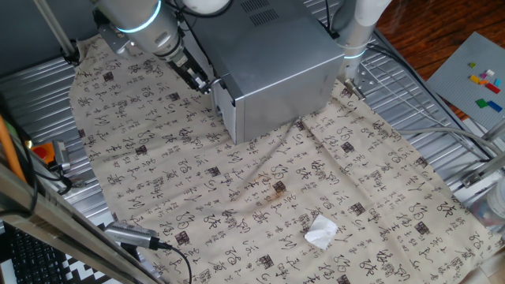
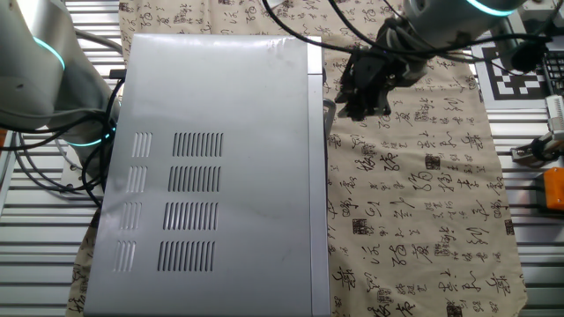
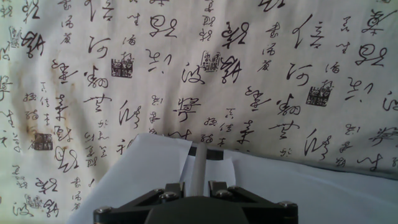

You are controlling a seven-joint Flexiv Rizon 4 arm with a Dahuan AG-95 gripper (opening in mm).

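A silver box-shaped appliance like a microwave [image 1: 272, 59] stands on the patterned cloth, its door side towards my gripper [image 1: 207, 85]. In exterior view 2 its handle [image 2: 329, 116] sticks out from the door edge beside the dark gripper. The wrist view shows the pale handle bar [image 3: 199, 167] running between my fingers, which are close in on both sides. The white door face [image 3: 140, 171] fills the lower part of that view. Whether both pads touch the bar is hard to see.
A crumpled white tissue [image 1: 321, 232] lies on the cloth [image 1: 181, 173], which is otherwise largely bare in front of the appliance. My own arm [image 1: 355, 47] stands behind it. Coloured bricks lie on a grey board [image 1: 473, 79] at the far right.
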